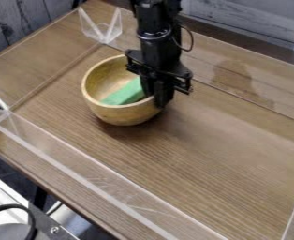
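A tan wooden bowl (103, 111) sits on the wooden table in the upper middle of the camera view, with a green block (122, 93) lying inside it. The black gripper (154, 86) hangs from the top, low at the bowl's right rim, partly covering it. Its fingertips are dark and overlap the rim, so whether they grip the rim or something else is unclear.
The bare table (187, 169) is clear below and right of the bowl. Clear tape strips (75, 166) run along the left side. Grey boards stand behind the table, and a dark cable lies at the lower left corner beyond the table edge.
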